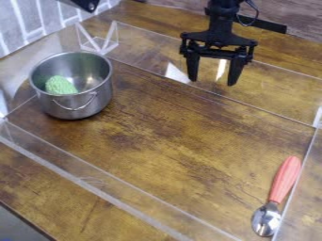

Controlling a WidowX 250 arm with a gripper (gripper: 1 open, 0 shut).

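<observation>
My black gripper [216,58] hangs at the top centre over the back of the work area, its two fingers spread open with nothing visible between them. A steel pot [82,99] with a handle stands at the left and holds a pale green textured object [58,85]. At the lower right lies a scoop with a pink-red handle [281,183] and a metal head, well apart from my gripper.
Clear plastic walls [120,195] border the wooden table [170,151]. The middle of the table is bare. A white grid-like panel runs along the upper left edge.
</observation>
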